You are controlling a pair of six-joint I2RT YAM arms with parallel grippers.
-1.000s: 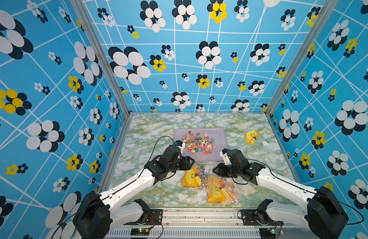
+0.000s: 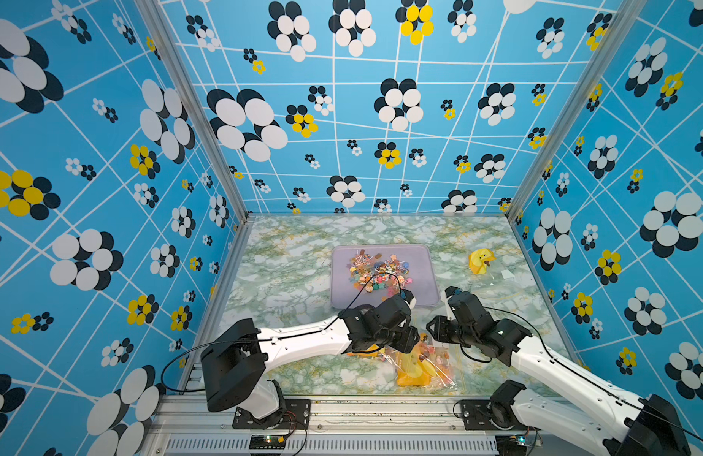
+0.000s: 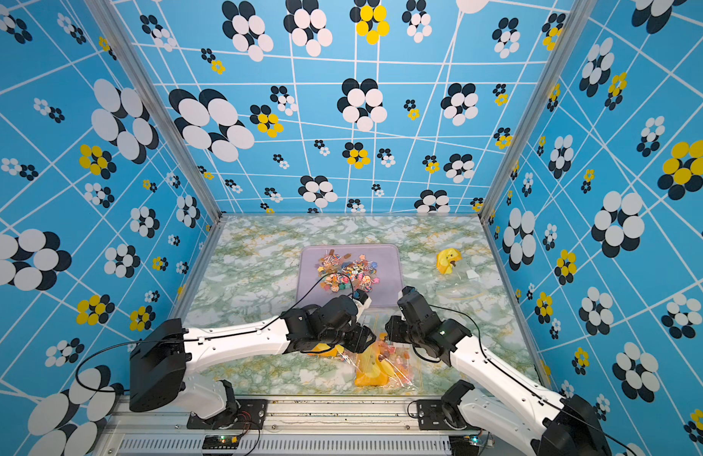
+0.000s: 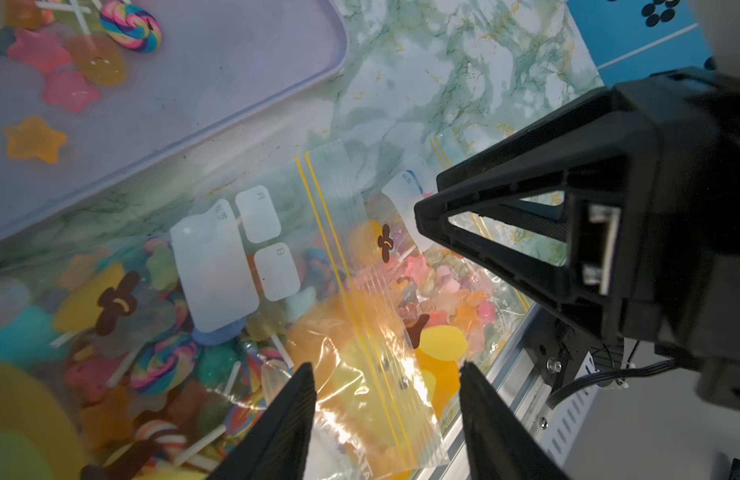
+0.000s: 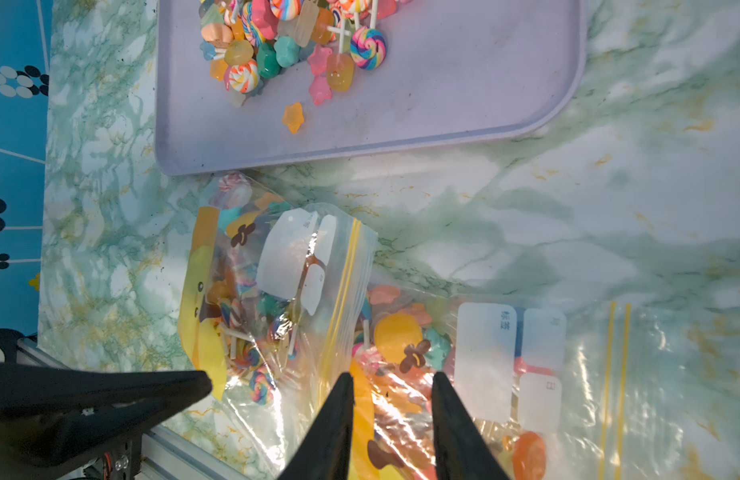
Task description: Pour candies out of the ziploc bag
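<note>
Two clear ziploc bags with yellow pictures and candies inside lie overlapping at the front of the table: one bag [image 5: 273,264] under my left arm, the other [image 5: 398,336] beside it. My left gripper hovers over them, fingers apart, with nothing held. My right gripper is also over the bags, fingers apart and empty. A lilac tray [image 5: 466,88] behind the bags holds a pile of loose candies and lollipops [image 5: 337,56].
A small yellow duck-like item [image 2: 480,260] and a white scrap [image 2: 507,274] lie at the back right. The table's left side and back are otherwise clear. The metal rail runs along the front edge.
My left gripper has moved right and toward the front, over the bags. My right gripper has shifted right from where it was a second ago.
</note>
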